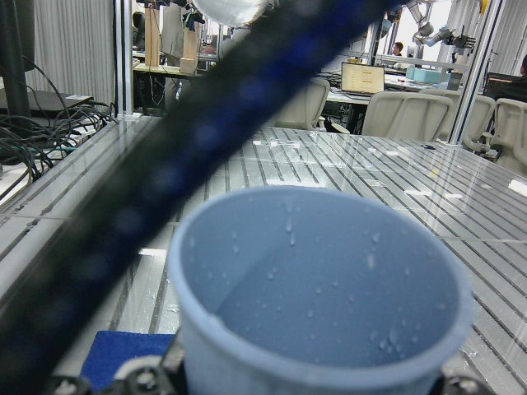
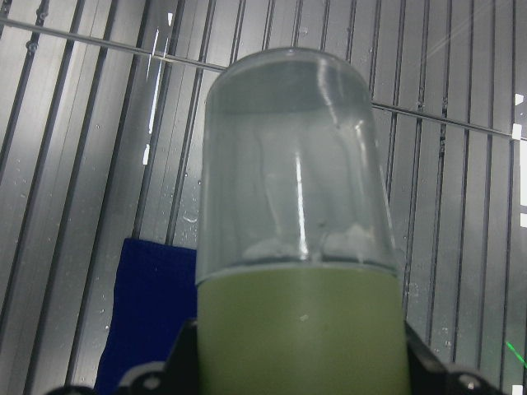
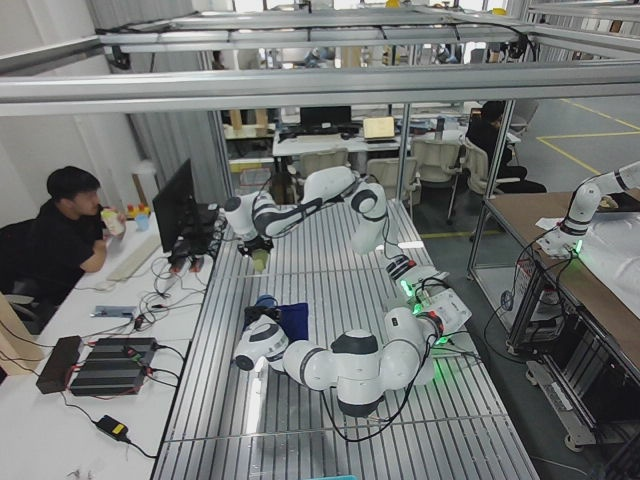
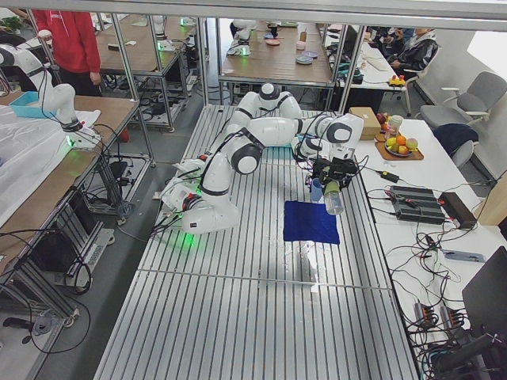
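Observation:
A light blue cup (image 1: 321, 288), with droplets inside, fills the lower left wrist view, held upright in my left gripper (image 4: 315, 190). In the right wrist view a clear container with a green band (image 2: 300, 321) is gripped by my right gripper (image 4: 337, 172); in the camera right view this container (image 4: 333, 202) hangs near the cup. A dark blue cloth (image 4: 310, 223) lies flat on the slatted metal table (image 4: 238, 309) below them. A dark blurred band crosses the left wrist view.
The slatted table is mostly clear around the cloth. The side desk (image 3: 110, 400) holds cables, monitors, black boxes and a seated person (image 3: 70, 240). A fruit board (image 4: 400, 154) sits on that desk. Metal frame posts surround the table.

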